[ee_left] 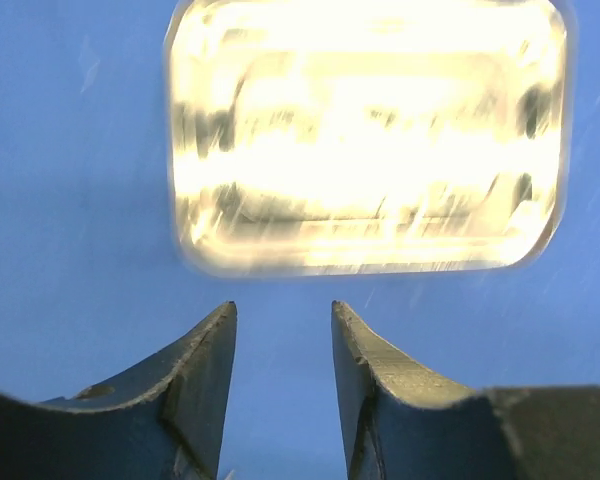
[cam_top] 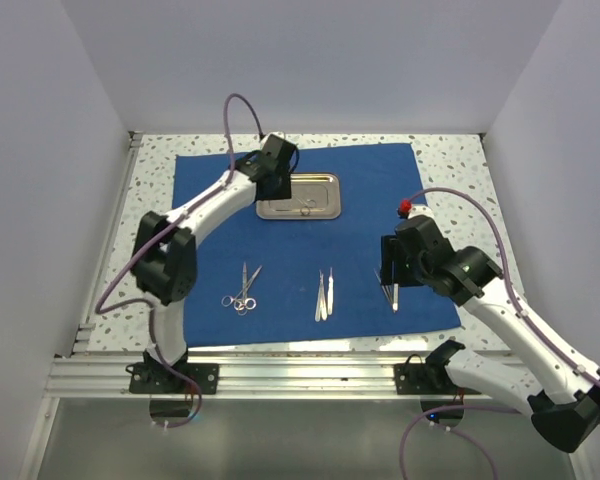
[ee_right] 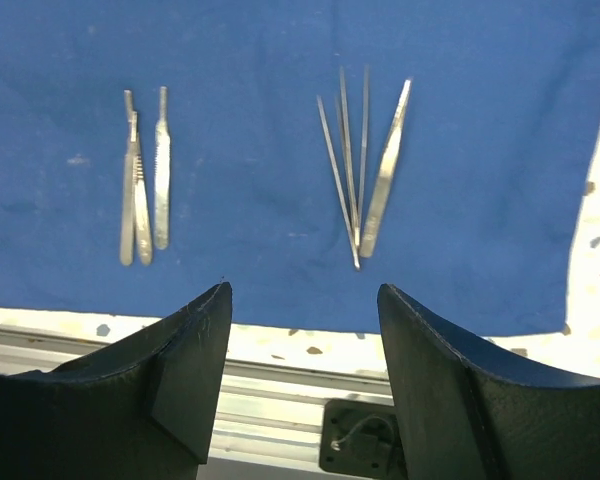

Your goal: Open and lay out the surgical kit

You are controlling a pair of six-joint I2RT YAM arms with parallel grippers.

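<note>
A blurred metal tray (ee_left: 360, 258) fills the top of the left wrist view, too smeared for its contents to read clearly. In the top view a scissor-like instrument (cam_top: 306, 207) lies inside it. My left gripper hovers at the tray's left part, open, with only blue cloth seen between its fingers. Scissors (cam_top: 243, 290), two pairs crossing each other, rest on the blue cloth (cam_top: 280, 255) at front left. My right gripper is open and empty, above the cloth's right side.
Slim handled instruments (ee_right: 140, 195) lie at front centre. Several thin tools and tweezers (ee_right: 385, 175) lie at front right, partly under the right arm in the top view. Cloth between these groups and the tray is bare. Walls (cam_top: 40, 180) enclose the table.
</note>
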